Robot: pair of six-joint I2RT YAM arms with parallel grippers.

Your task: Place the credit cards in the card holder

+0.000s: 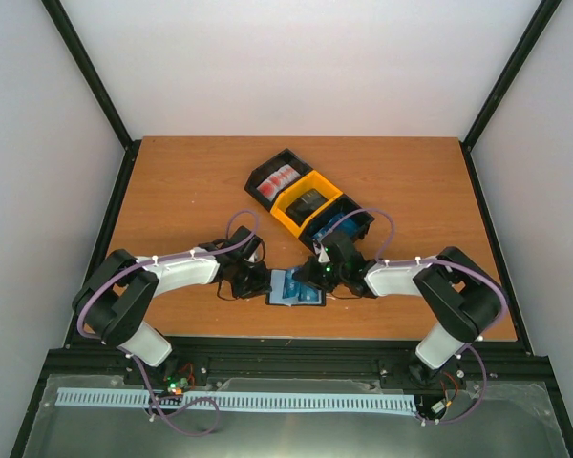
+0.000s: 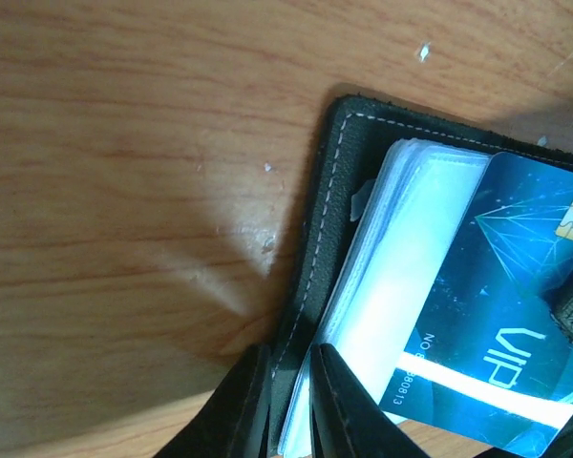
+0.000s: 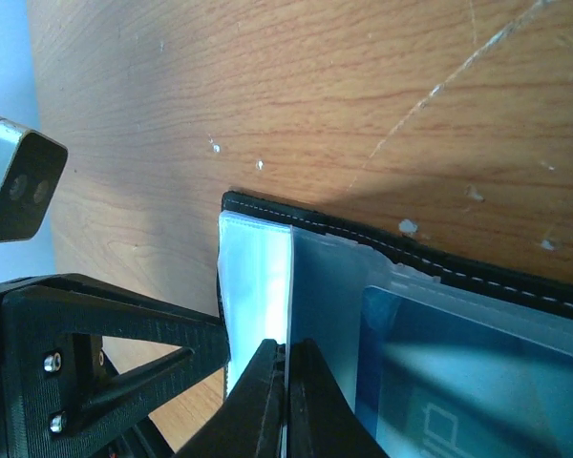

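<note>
The open card holder (image 1: 278,301) lies at the front middle of the table, its dark stitched cover (image 2: 315,239) and clear sleeves (image 2: 396,248) showing. A blue card (image 2: 487,315) lies over the sleeves. My left gripper is at the holder's left edge, fingers low on the cover; whether it is shut on it is hard to see. My right gripper is shut, its tips holding a blue card, seen edge-on in the right wrist view, with more blue card surface (image 3: 458,391) to their right.
Behind the holder stand three bins: black with red-and-white cards (image 1: 278,179), yellow (image 1: 291,195) with dark items, and black with blue cards (image 1: 336,225). The table is clear on both sides behind the arms.
</note>
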